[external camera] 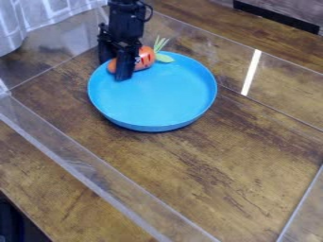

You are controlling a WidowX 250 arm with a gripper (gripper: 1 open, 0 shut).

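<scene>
My dark gripper (123, 59) reaches down from the top of the view to the back left rim of a blue plate (153, 97). An orange carrot toy (144, 58) with a pale green top lies at the plate's back edge, partly hidden behind the gripper's fingers. Whether the fingers hold it is unclear.
The wooden table (233, 184) is bare to the right and in front. Clear strips or panels run along the left and right sides. A white-and-grey checked cloth hangs at the top left.
</scene>
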